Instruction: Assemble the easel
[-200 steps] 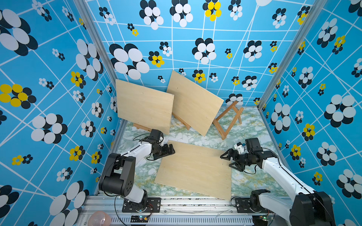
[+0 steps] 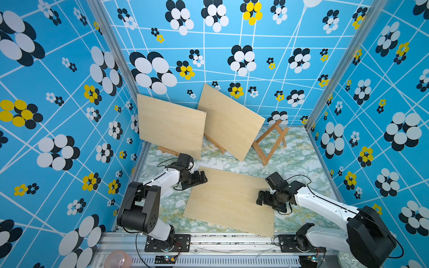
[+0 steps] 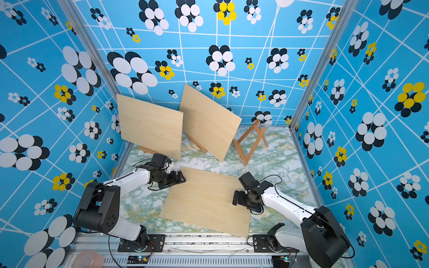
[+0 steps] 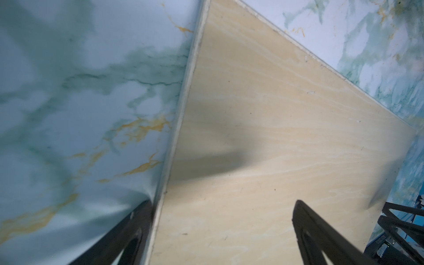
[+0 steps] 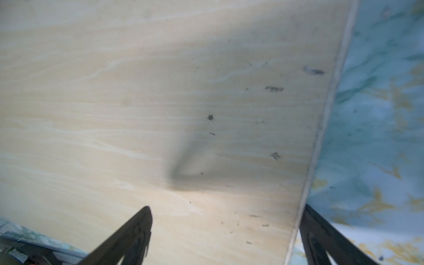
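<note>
A plywood board lies flat on the marble floor. My left gripper stands open over its left edge near the back corner; in the left wrist view the edge runs beside one finger. My right gripper is open over the board's right edge, which passes close by one finger. Two more boards lean upright at the back, one on the left and one in the middle, each with a wooden piece low behind it. A bare wooden easel frame stands at the back right.
Patterned walls close in on the back and both sides. A metal rail runs along the front. Some bare marble floor lies at the right, beside the easel frame.
My right gripper has moved left and lower onto the board's right side, turning as it went. The left arm has not moved.
</note>
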